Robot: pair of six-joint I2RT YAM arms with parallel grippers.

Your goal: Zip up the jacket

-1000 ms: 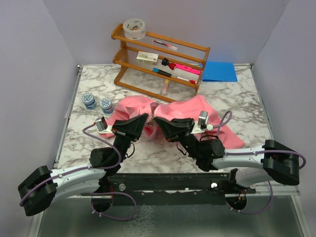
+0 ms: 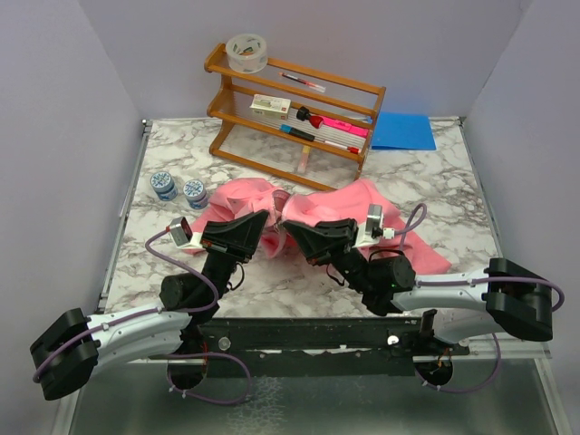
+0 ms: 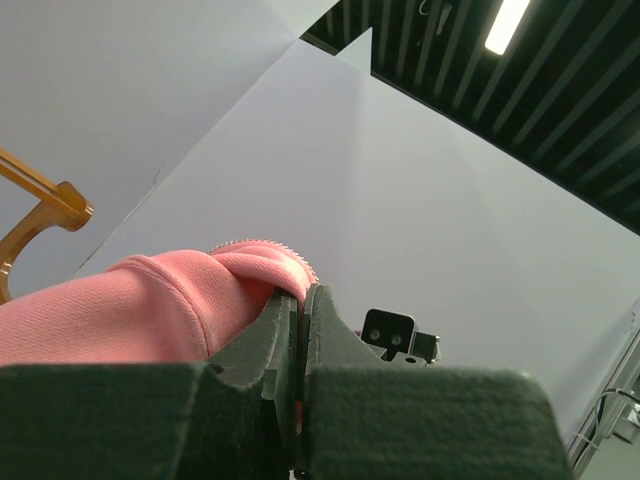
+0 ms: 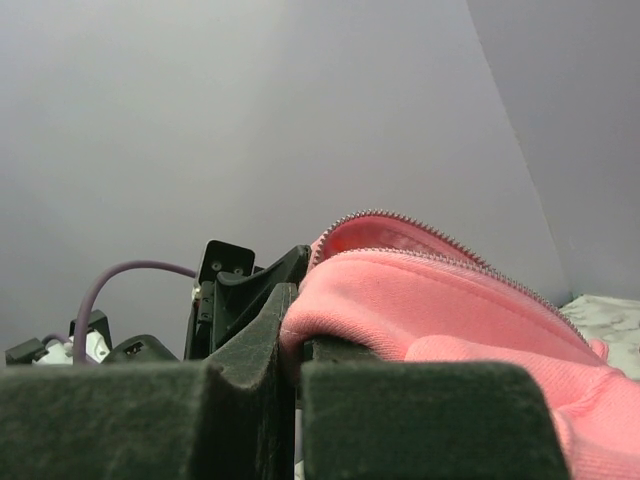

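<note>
The pink jacket [image 2: 349, 201] lies across the middle of the table, bunched up under both arms. My left gripper [image 2: 265, 216] is shut on a fold of its cloth, and a row of zipper teeth [image 3: 265, 243] curves over that fold in the left wrist view. Close beside it, my right gripper [image 2: 288, 224] is shut with jacket fabric [image 4: 340, 315] running in at its fingertips and draping over one finger. Two toothed zipper edges [image 4: 420, 254] arch above the cloth in the right wrist view, joining further down. The slider cannot be made out.
A wooden rack [image 2: 227, 118] with pens, a box and a tape roll [image 2: 246, 53] stands behind the jacket. Two small jars [image 2: 163, 186] sit at the left, and a blue sheet [image 2: 403, 131] lies at the back right. Bare marble shows along the front.
The left arm has shifted very slightly to the left, and the cloth near the grippers has moved a little. The right gripper has barely moved.
</note>
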